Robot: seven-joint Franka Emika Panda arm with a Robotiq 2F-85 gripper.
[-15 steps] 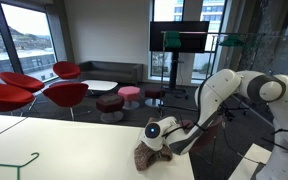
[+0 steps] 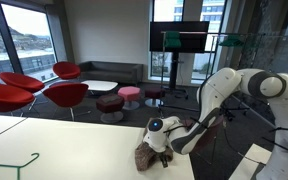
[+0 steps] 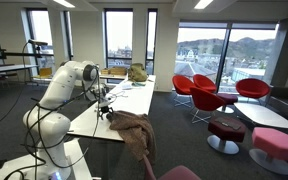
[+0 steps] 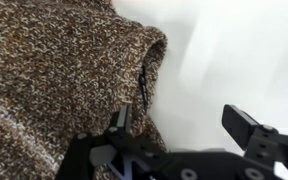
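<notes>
A brown speckled knitted garment (image 4: 54, 85) fills the left of the wrist view, with a small dark strip (image 4: 142, 85) near its edge. My gripper stands open at that edge: one finger (image 4: 123, 117) is over the knit, the other (image 4: 238, 124) over bare white table. Nothing is clamped between them. In exterior view 1 the garment (image 2: 143, 157) lies bunched at the table's near right, partly behind the gripper. Exterior view 2 shows the garment (image 3: 134, 132) spread toward the table's edge. A green hanger (image 2: 14, 166) lies on the table's left side.
Bare white table (image 2: 79, 150) stretches between hanger and garment. A rack with green hangers (image 2: 172, 40) stands behind the arm. Red chairs (image 2: 64, 95) and stools (image 2: 110, 105) are beyond the table. At the table's far end sits an olive bag-like item (image 3: 137, 73).
My wrist has risen and tilted slightly, and its dark gripper shows more clearly against the garment. The garment and the green hanger look unmoved.
</notes>
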